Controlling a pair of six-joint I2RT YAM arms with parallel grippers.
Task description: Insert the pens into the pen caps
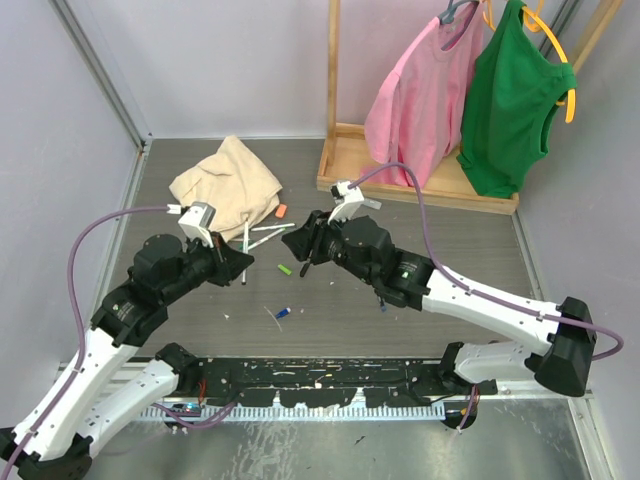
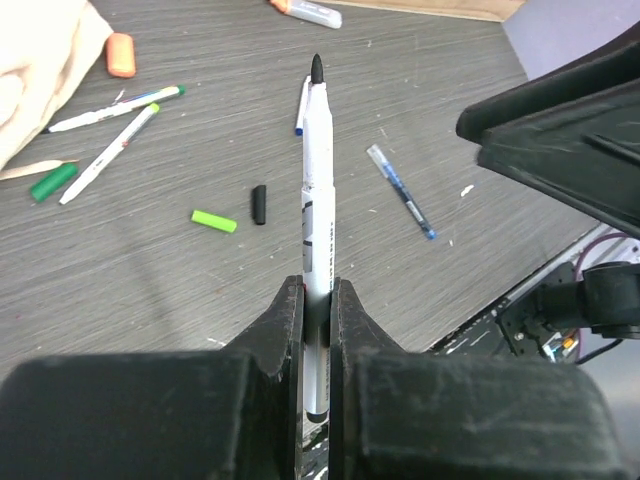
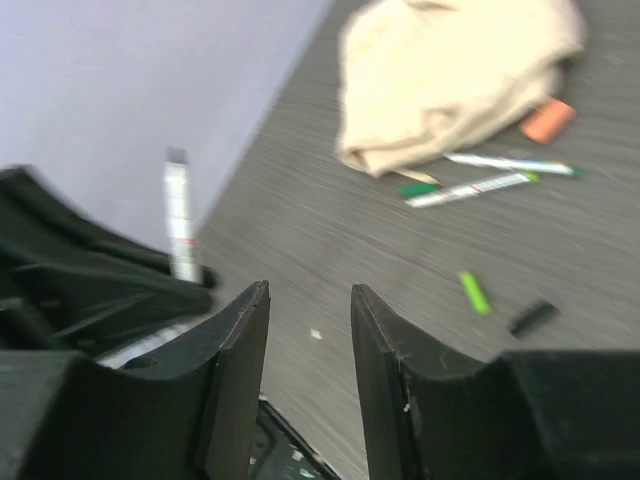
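A white pen [image 2: 318, 215] with its black tip bare points up from my left gripper, which is shut around its barrel. In the right wrist view this pen [image 3: 181, 220] shows blurred at the left. My right gripper is open and empty, its fingers apart, to the right of the left gripper in the top view. On the table lie a black cap [image 2: 259, 205], a light green cap [image 2: 214, 221] and a dark green cap [image 2: 53, 181]. Two capless-looking pens, one green-tipped [image 2: 117, 108] and one lime-tipped [image 2: 110, 154], rest near the cloth.
A beige cloth [image 1: 227, 182] lies at the back left with an orange block [image 1: 281, 211] beside it. A blue piece [image 1: 283, 313] is near the front. A wooden rack [image 1: 490, 202] with hanging clothes stands at the back right. The table to the right is mostly clear.
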